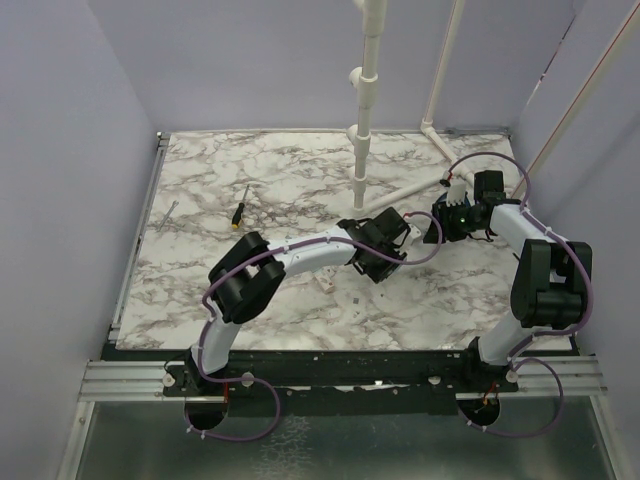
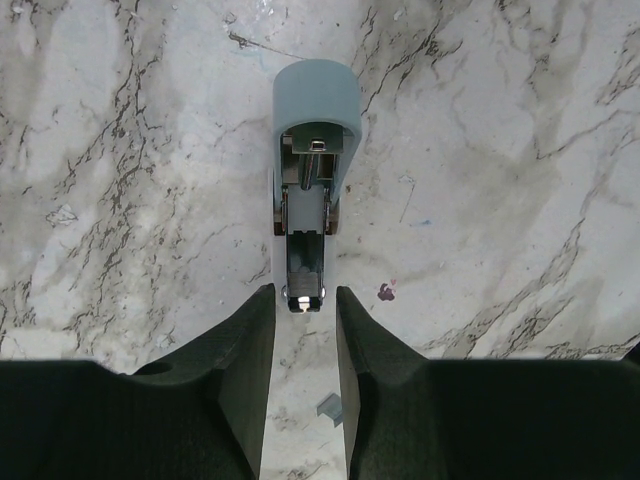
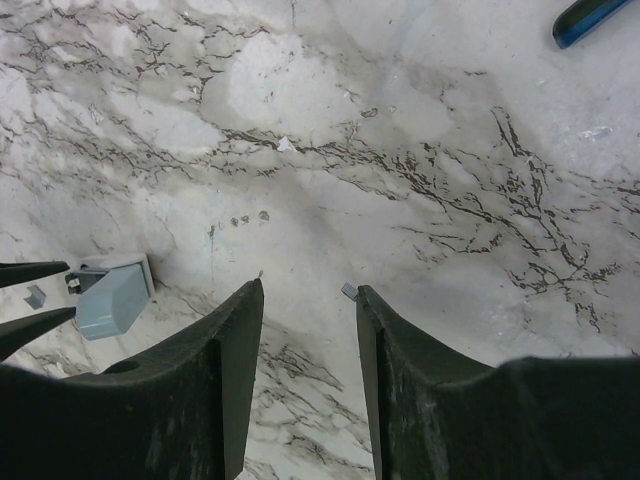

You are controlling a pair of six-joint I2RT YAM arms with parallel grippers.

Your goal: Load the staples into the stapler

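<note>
The grey-blue stapler (image 2: 317, 95) lies on the marble table, its top raised and the channel (image 2: 305, 260) visible in the left wrist view. My left gripper is over the stapler's near end, fingertips close together; anything held between them is too small to tell. A small grey piece (image 2: 329, 407) lies below it, possibly staples. In the right wrist view my right gripper is partly open over the marble, a small grey piece visible between its fingers, by the right fingertip, with the stapler (image 3: 112, 300) off to the left.
A screwdriver (image 1: 239, 214) and a thin metal tool (image 1: 167, 214) lie on the left of the table (image 1: 220, 170). A dark blue-black object (image 3: 585, 20) sits at the right wrist view's upper right. White pipes (image 1: 365, 100) stand at the back.
</note>
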